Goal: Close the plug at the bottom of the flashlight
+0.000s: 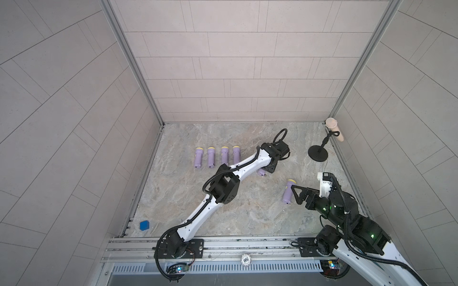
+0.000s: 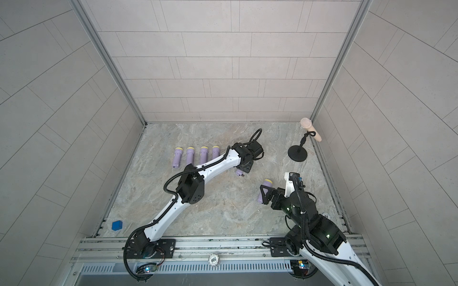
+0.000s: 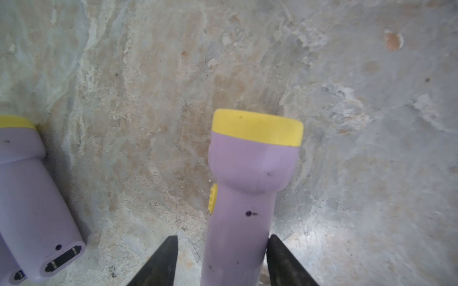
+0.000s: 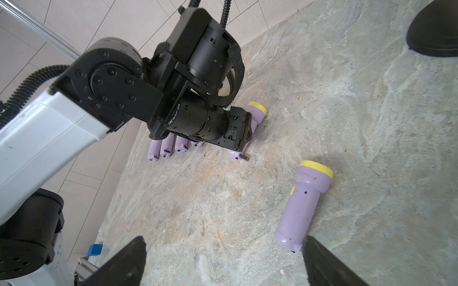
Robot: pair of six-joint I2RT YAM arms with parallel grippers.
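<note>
In the left wrist view a lavender flashlight (image 3: 241,224) with a yellow head lies upright in frame between the fingers of my left gripper; the right finger touches or nearly touches it, and a gap shows at the left one. Its bottom is out of that view; the right wrist view shows an open plug at its lower end (image 4: 244,157). Another flashlight (image 4: 300,209) lies nearer my right gripper, which is open and empty above the table.
Several flashlights (image 1: 211,157) lie in a row at back left. A black stand (image 1: 317,153) with a pale cylinder is at back right; a blue block (image 1: 144,225) sits front left. The middle front is clear.
</note>
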